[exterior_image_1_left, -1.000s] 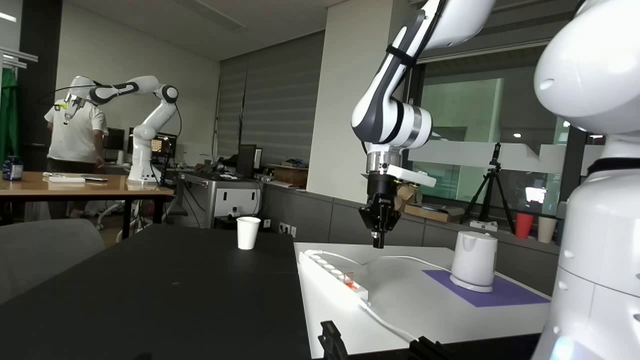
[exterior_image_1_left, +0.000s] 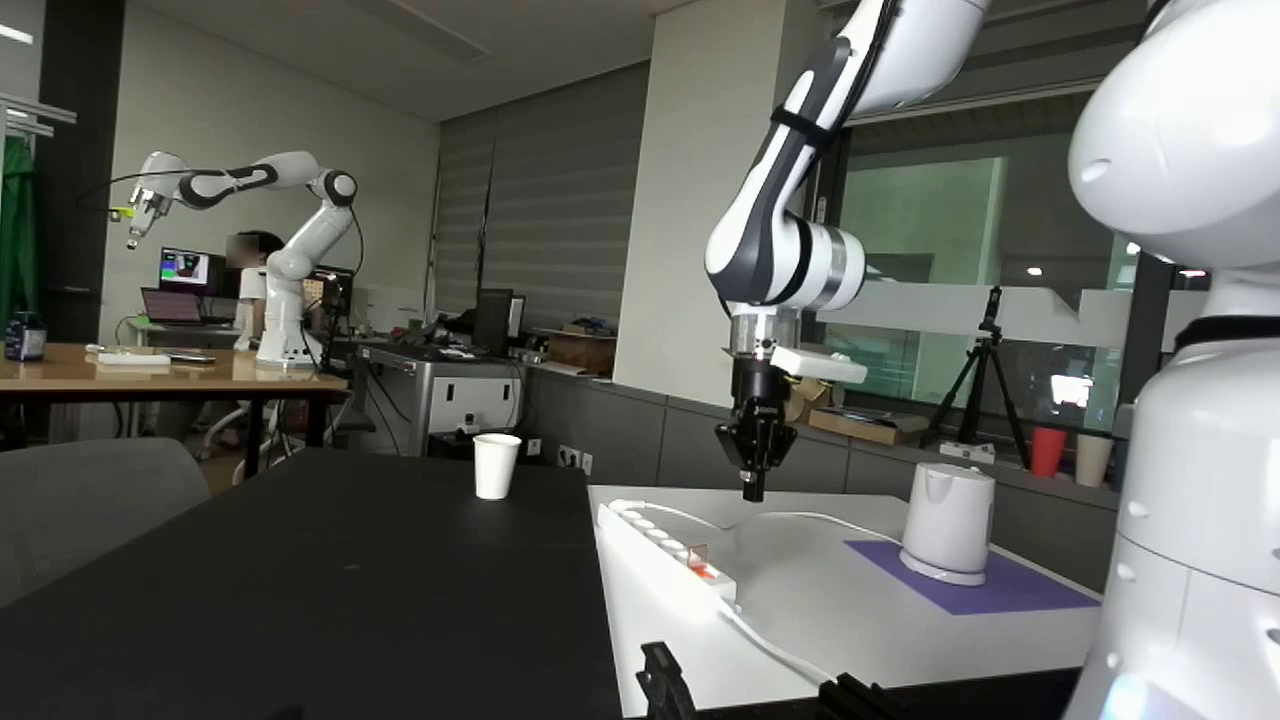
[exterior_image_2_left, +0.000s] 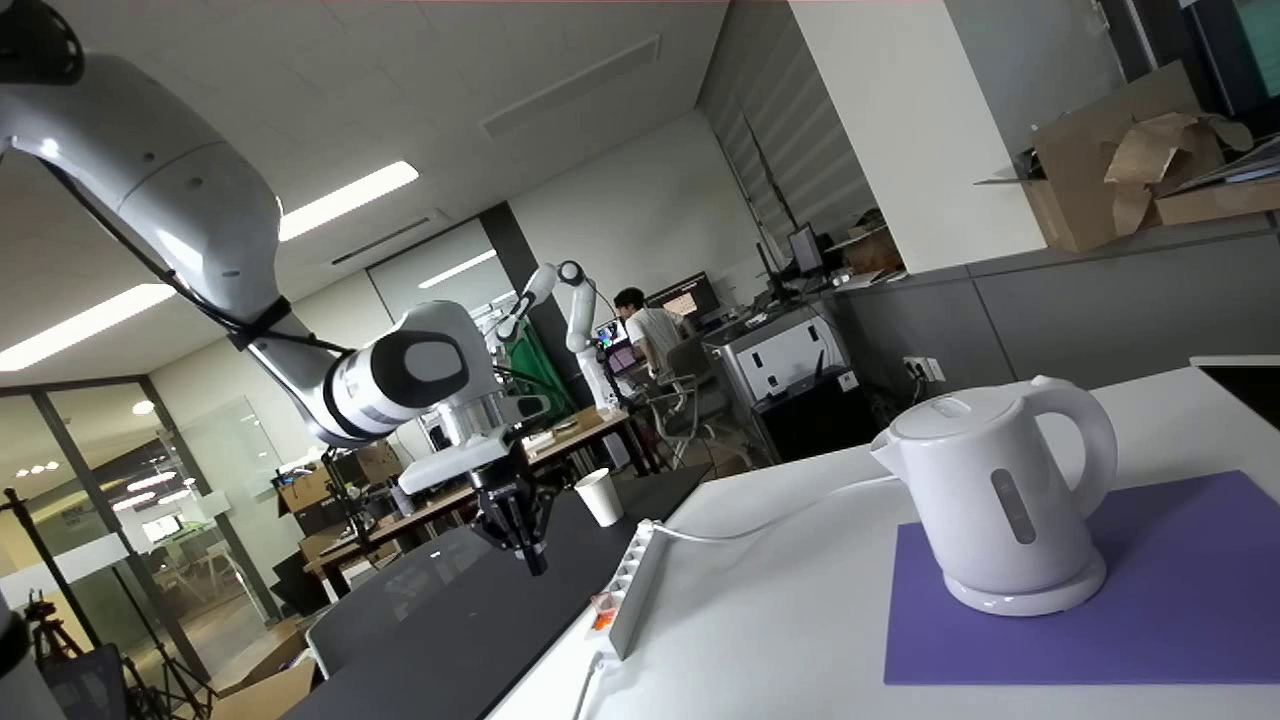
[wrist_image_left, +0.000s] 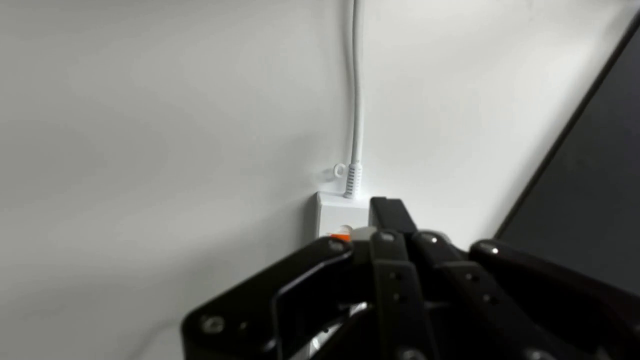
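Observation:
My gripper (exterior_image_1_left: 753, 490) hangs above the white table, fingers together with nothing showing between them. In exterior view 2 the gripper (exterior_image_2_left: 536, 564) appears left of a white power strip (exterior_image_2_left: 632, 588), clear of it. The wrist view shows the strip's end (wrist_image_left: 339, 215) with an orange switch (wrist_image_left: 340, 237), partly hidden behind my black fingers (wrist_image_left: 393, 216). A small clear cover stands over the orange switch (exterior_image_1_left: 703, 572) in exterior view 1. A white kettle (exterior_image_2_left: 993, 492) sits upright on its base on a purple mat (exterior_image_2_left: 1152, 648), its cord running to the strip's far end.
A white paper cup (exterior_image_1_left: 494, 466) stands on the black table (exterior_image_1_left: 360, 576) to the left. The strip's supply cable (exterior_image_1_left: 768, 648) lies along the table's near side. Open white surface (exterior_image_1_left: 804, 576) separates strip and kettle.
My gripper has shifted very slightly left and down, still shut. In the background, a standing person has sat down by the monitors. The strip, kettle and cup have not moved.

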